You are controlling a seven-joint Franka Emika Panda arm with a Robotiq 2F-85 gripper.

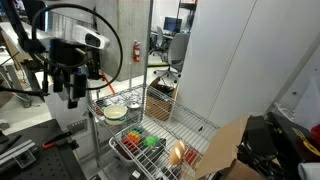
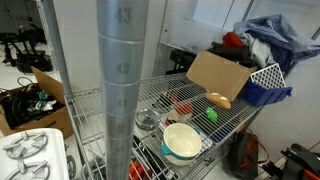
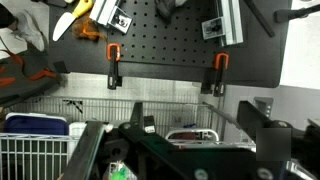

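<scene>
My gripper hangs at the left over the black table, its fingers spread with nothing between them. No object is close to it. On the wire rack, a pale pot or bowl stands nearest the arm; it appears in the second exterior view as a white pot. A green item lies further along the rack, and a tan bread-like piece lies beyond it, near the cardboard box. A small metal cup stands near the pot. The wrist view looks down on the table and rack edge.
An open cardboard box stands at the rack's far end. The perforated black table carries metal brackets and tools. Wire rack lies alongside it. A grey post blocks part of the second exterior view.
</scene>
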